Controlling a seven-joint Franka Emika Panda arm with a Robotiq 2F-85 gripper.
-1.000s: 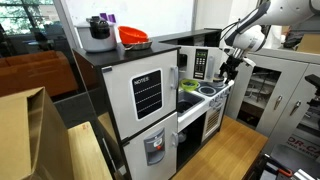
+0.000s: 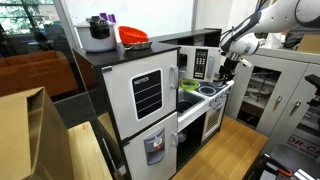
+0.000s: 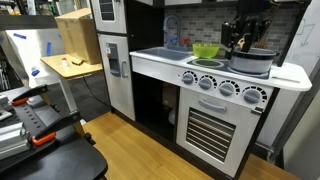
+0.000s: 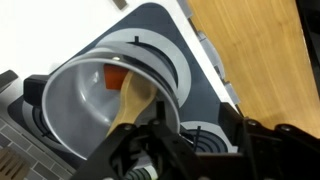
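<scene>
A grey pot stands on the stove top at the right end of the counter in exterior view 2. Inside it lie a wooden spoon and a small orange-red piece. My gripper is over the pot's edge in the wrist view, its fingers part open. One dark finger overlaps the pot's inside and the other lies outside the rim; whether either touches it cannot be told. No object shows clearly gripped. From outside, the gripper appears dark above the pot.
A green bowl sits left of the pot, near the sink. Knobs and an oven door line the stove front. A white fridge stands farther left. Wooden floor is open in front.
The arm has shifted only slightly near the stove's far end. Nothing else on the counter has visibly moved.
</scene>
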